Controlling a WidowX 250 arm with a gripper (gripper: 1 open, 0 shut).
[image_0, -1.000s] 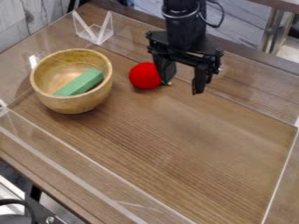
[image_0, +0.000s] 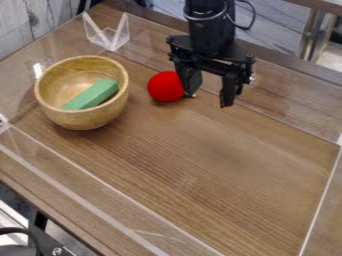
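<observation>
My black gripper (image_0: 210, 75) is over the upper middle of the wooden table, its fingers pointing down; whether it is open or shut is hard to make out. Just left of it a red round object (image_0: 166, 87) rests on the table. At the left a tan bowl (image_0: 62, 77) holds a green elongated object (image_0: 91, 94).
The table (image_0: 214, 180) is bare across the front and right. A clear wire or plastic item (image_0: 104, 32) lies at the back left. Dark cables or parts show at the bottom left corner.
</observation>
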